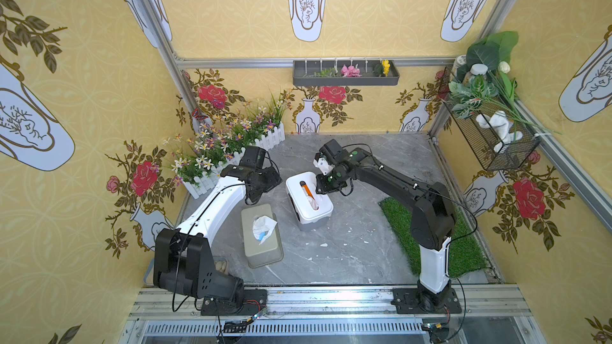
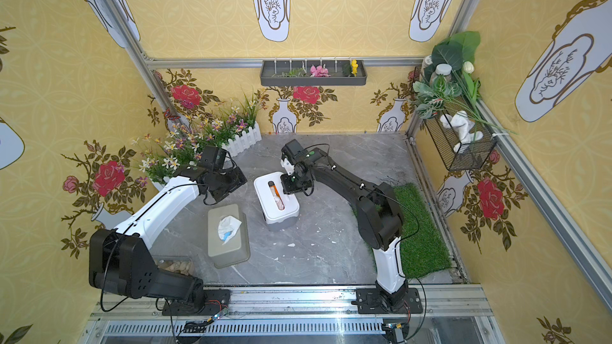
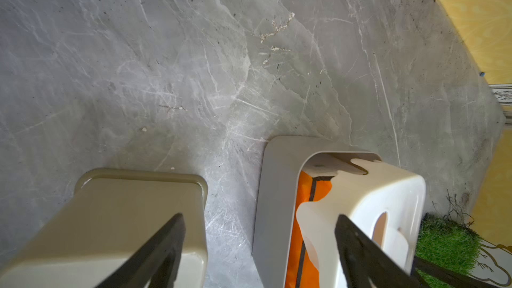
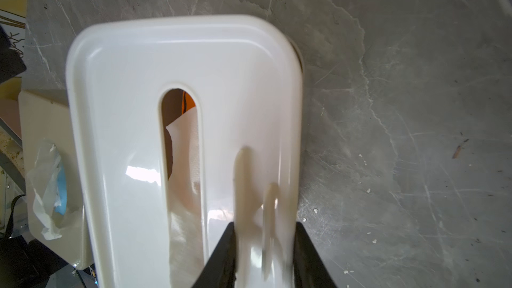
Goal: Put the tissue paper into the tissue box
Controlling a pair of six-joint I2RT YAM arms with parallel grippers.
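Note:
The grey tissue box [image 3: 274,197] holds an orange pack of tissue paper [image 3: 304,186]. Its white slotted lid lies over the top, tilted, with a gap on the left side where orange shows in the left wrist view. Through the slot, orange and white tissue are visible. My right gripper is shut on the right edge of the lid. My left gripper stands open to the left of the box, nothing between its fingers; in that view its right finger overlaps the lid, and contact cannot be told.
A beige tissue box [image 1: 271,251] with a tissue sticking out stands front left of the grey one. Flowers behind a white fence [image 1: 204,183] line the back left. Grass mat [image 1: 408,229] lies right; the table's front middle is clear.

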